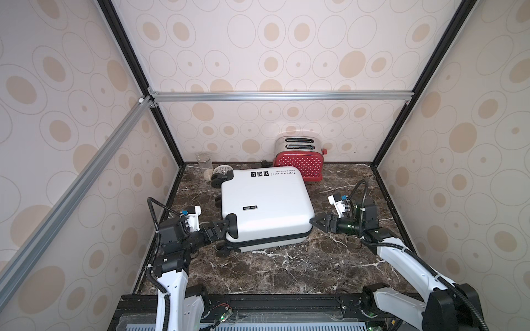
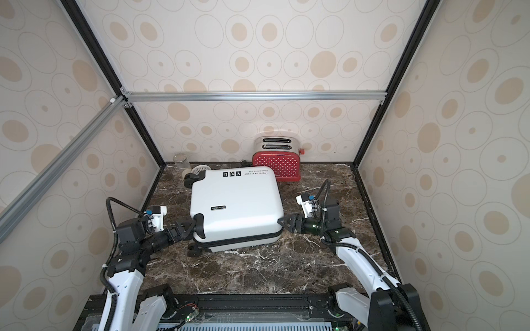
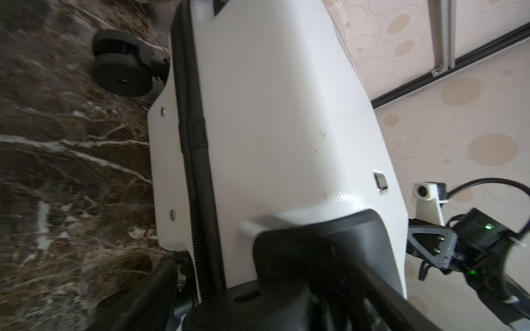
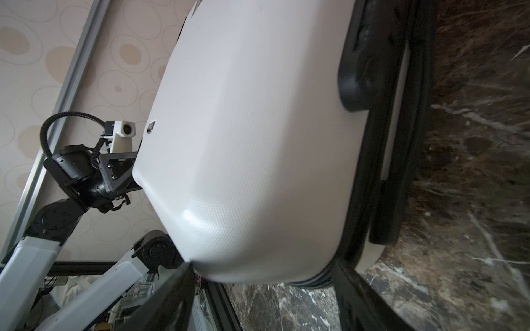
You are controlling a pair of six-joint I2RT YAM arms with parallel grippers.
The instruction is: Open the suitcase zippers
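The white hard-shell suitcase (image 1: 267, 204) lies flat on the table, lid up. Its dark zipper band (image 3: 193, 165) runs along the side facing me; no zipper pull can be made out. At the near left corner, my left gripper (image 1: 225, 225) is open, its fingers (image 3: 140, 300) either side of a black wheel piece (image 3: 248, 303). Against the near right corner stands my right gripper (image 2: 286, 222), its fingers (image 4: 358, 303) apart with the rounded corner between them. Whether both fingers touch the shell is hard to tell. A black handle (image 4: 361, 82) sits on the suitcase's right side.
Behind the suitcase a red dotted toaster (image 1: 301, 165) stands close by. A clear glass (image 1: 204, 162) and a white basket (image 1: 223, 169) are at the back left. Bare marble (image 1: 298, 273) lies in front and to the right.
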